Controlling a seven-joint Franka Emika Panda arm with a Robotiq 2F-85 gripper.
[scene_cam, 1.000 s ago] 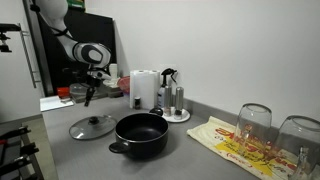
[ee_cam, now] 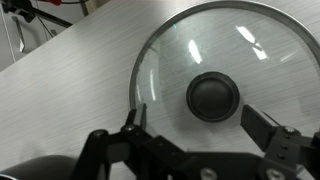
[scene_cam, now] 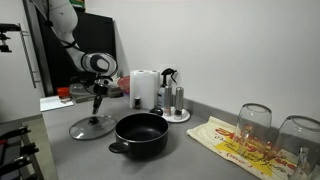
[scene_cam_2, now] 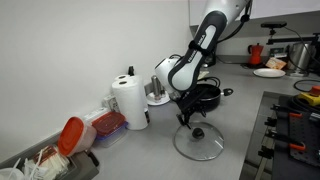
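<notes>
A glass lid with a steel rim and a black knob lies flat on the grey counter. Open, my gripper hangs just above the lid. In the wrist view the knob shows beyond the gap between the two fingers, nearer the right one, with nothing held. Beside the lid stands an uncovered black pot; in exterior view 2 the pot is partly behind my arm.
A paper towel roll and a white plate with bottles stand by the wall. Two upturned glasses rest on a patterned cloth at the right. The counter in front of the pot is clear.
My gripper has come down and slightly to the right in exterior view 1, closer to the lid's knob. The lid and pot have not moved.
</notes>
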